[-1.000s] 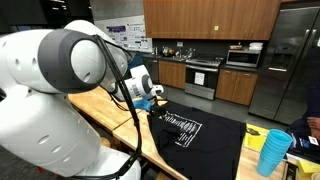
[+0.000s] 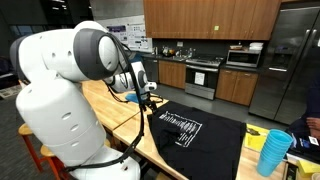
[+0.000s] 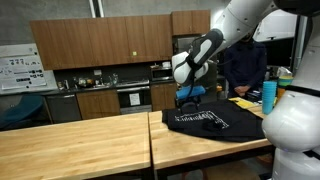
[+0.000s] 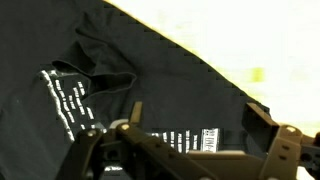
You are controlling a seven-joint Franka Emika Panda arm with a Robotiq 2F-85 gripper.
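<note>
A black cloth with white printed stripes or lettering lies spread over the wooden table; in exterior view 1 the cloth [image 2: 205,138] covers much of the near surface. One part of the cloth [image 4: 150,72] is rumpled into a fold at the left of the wrist view. My gripper stands open above the cloth's edge, nothing between its fingers. In exterior view 2 the gripper [image 3: 188,99] hangs near the far left part of the cloth. How high it sits above the fabric is hard to tell.
Bare wooden table [image 3: 80,145] stretches out beside the cloth. Stacked blue cups [image 2: 273,152] stand at the right, with a yellow item [image 2: 256,136] close by. Someone in dark clothes [image 3: 247,65] is behind the table. Kitchen cabinets line the back.
Seen in exterior view 1, the arm's wrist and gripper have shifted a little left and upward. The cloth looks about the same.
</note>
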